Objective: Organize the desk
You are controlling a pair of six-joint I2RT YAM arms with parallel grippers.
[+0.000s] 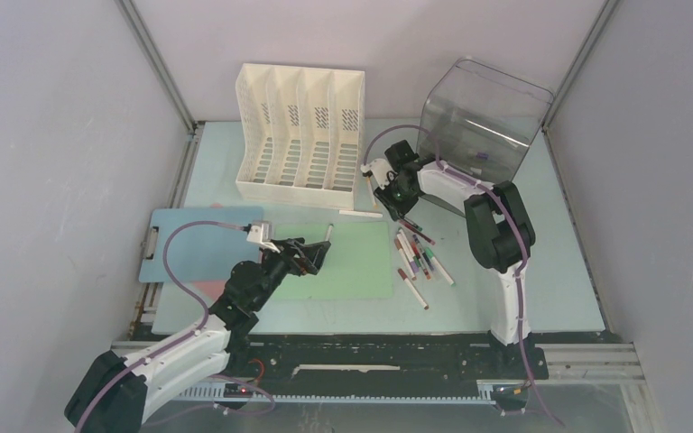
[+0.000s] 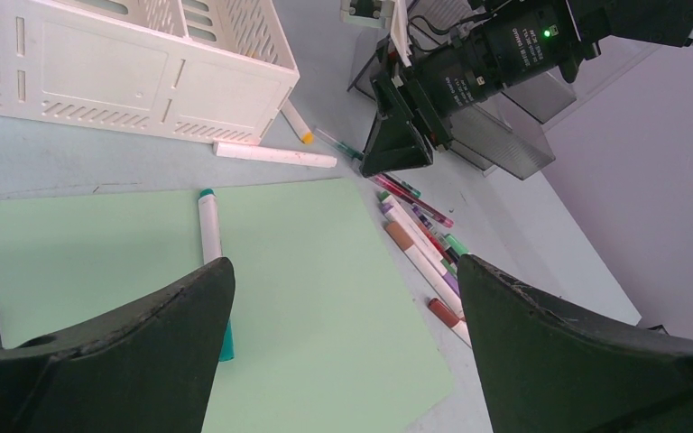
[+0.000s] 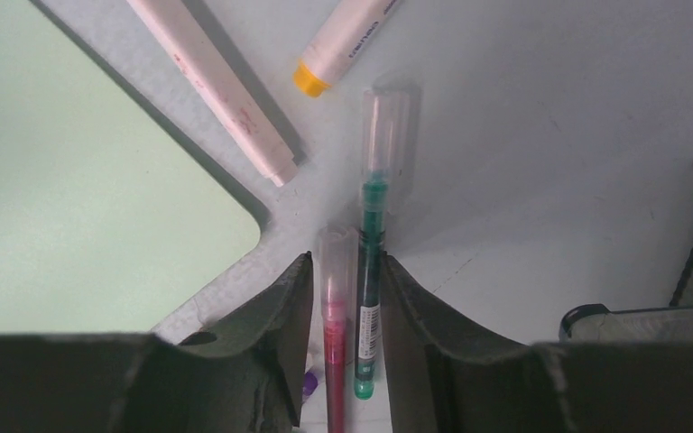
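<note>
In the right wrist view, the right gripper has its fingers on either side of a green pen (image 3: 371, 271) and the clear cap of a red pen (image 3: 334, 316). The green pen runs close along the right finger; a gap is left between the fingers, and whether they touch the pens is hard to tell. Over the green sheet (image 1: 361, 271), my left gripper stands open and empty. Beyond its left finger, a white marker with teal ends (image 2: 210, 225) lies on that sheet, partly hidden. Several markers (image 1: 413, 253) lie right of the sheet.
A white divided organizer (image 1: 298, 194) stands at the back. Right of it is a mesh holder (image 1: 478, 149), close to the right arm. A pink marker (image 1: 361, 214) and a yellow-ended marker (image 3: 311, 79) lie near the organizer. A blue clipboard (image 1: 203, 248) is at left.
</note>
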